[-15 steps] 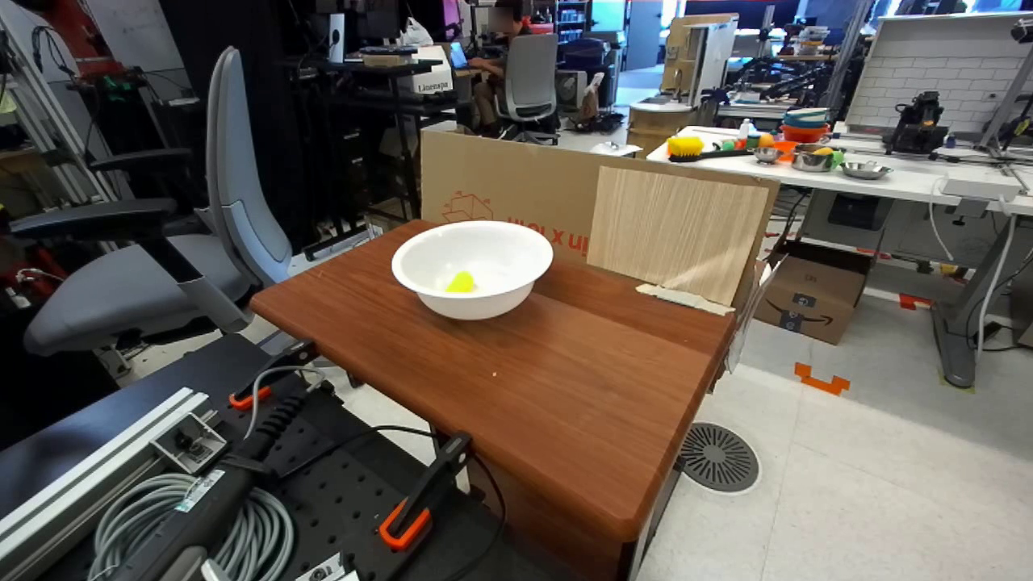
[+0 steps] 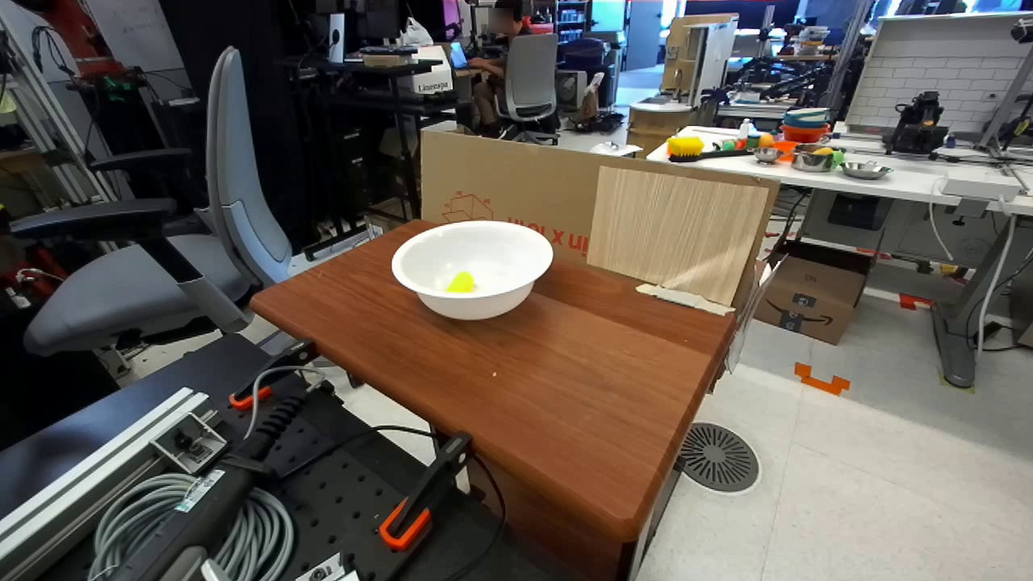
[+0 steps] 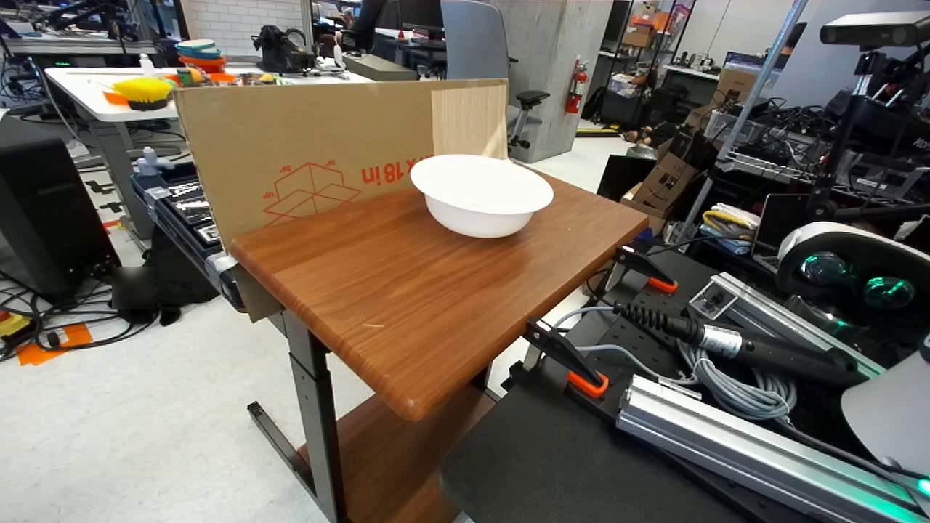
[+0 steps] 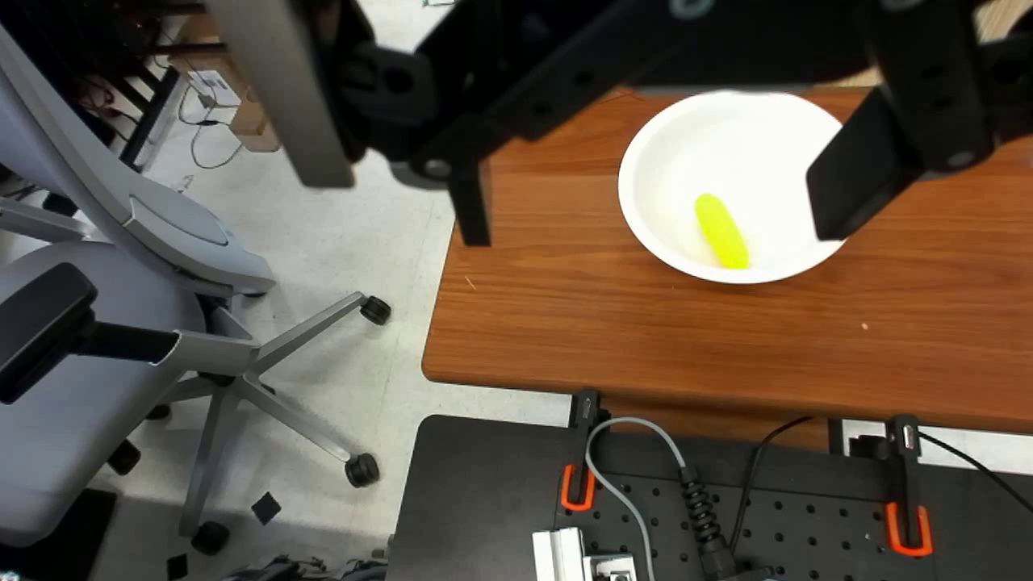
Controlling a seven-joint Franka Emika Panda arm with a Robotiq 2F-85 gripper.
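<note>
A white bowl [image 2: 472, 269] stands upright on the brown wooden table [image 2: 542, 407], close to the cardboard at its back. Inside it lies a bright yellow-green object [image 2: 461, 282]; from above, in the wrist view, this object [image 4: 721, 231] looks elongated and rounded. In exterior view 2 the rim of the bowl [image 3: 481, 196] hides what is inside. My gripper shows only in the wrist view, its dark fingers [image 4: 855, 174] spread wide with nothing between them. It is open, up above the table and apart from the bowl.
A cardboard sheet [image 3: 305, 157] stands along the table's back edge. Orange-tipped clamps [image 2: 416, 503] grip the near edge beside a black perforated board [image 4: 620, 484]. A grey office chair [image 4: 126, 223] is close to one end. Most of the tabletop around the bowl is clear.
</note>
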